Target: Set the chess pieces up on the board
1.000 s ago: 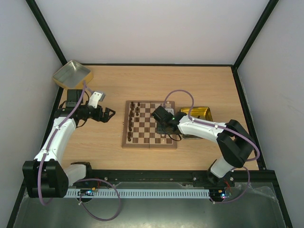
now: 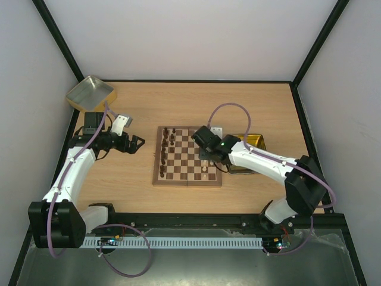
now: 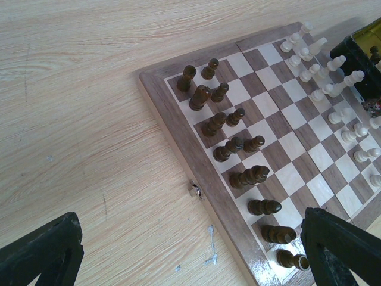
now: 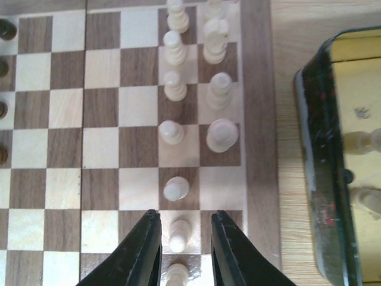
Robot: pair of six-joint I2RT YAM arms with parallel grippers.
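Note:
On the chessboard [image 2: 189, 182], several dark pieces [image 3: 265, 207] stand in two rows along the left side. White pieces [image 4: 221, 135] form a partly filled back row with pawns in front on the right side. My right gripper hangs over the board's right half, its fingers apart with a gap between them. Below that gap a white pawn [image 4: 178, 236] stands on the board, and no finger visibly touches it. My left gripper [image 2: 138, 143] is open and empty, left of the board. From above, the right arm hides part of the white side.
A gold-lined tray [image 2: 256, 141] sits just right of the board, with white pieces [image 4: 359, 142] lying inside. Another empty-looking metal tray [image 2: 90, 94] stands at the far left. Bare table lies in front and behind.
The left arm is still.

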